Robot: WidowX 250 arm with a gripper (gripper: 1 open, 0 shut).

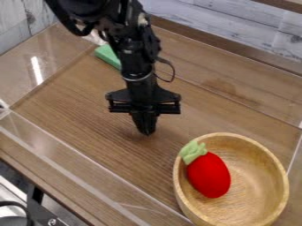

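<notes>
My black arm reaches down from the top left, its gripper (pixel 147 120) low over the middle of the wooden table. The fingertips are close together, with nothing visible between them. A red plush strawberry (pixel 207 175) with a pale green top lies in a round tan bowl (pixel 269 181) at the lower right, to the right of and below the gripper. A green object (pixel 106 55) lies at the back, partly hidden behind the arm.
The wooden table (pixel 83 115) is clear to the left of the gripper and at the back right. White boards stand along the back, and the table's front edge runs across the lower left, with dark cables beyond it.
</notes>
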